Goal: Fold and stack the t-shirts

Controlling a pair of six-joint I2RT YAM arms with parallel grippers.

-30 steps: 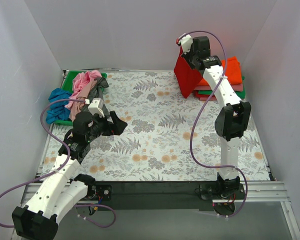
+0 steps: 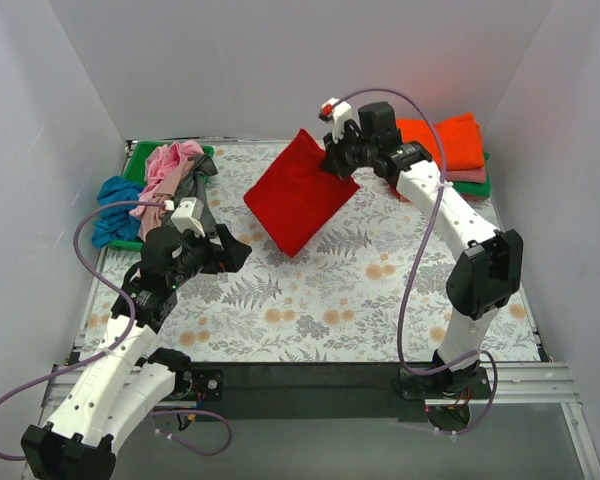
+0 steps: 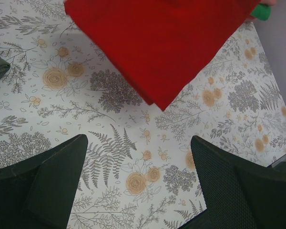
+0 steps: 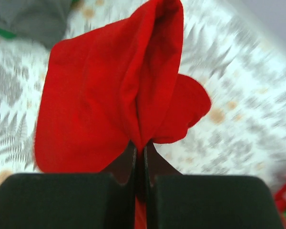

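Note:
A red t-shirt hangs above the middle of the table, my right gripper shut on it; in the right wrist view its cloth is bunched between the fingertips. In the left wrist view it hangs ahead of my left gripper, which stands open and empty over the left part of the table. Folded shirts, orange, pink and green, are stacked at the back right.
A green basket at the back left holds crumpled blue, pink and grey clothes. The front and middle of the patterned tabletop are clear. Walls border the back and sides.
My right gripper has carried the red shirt leftward and toward the front, away from the stack to over mid-table. The left arm has not moved.

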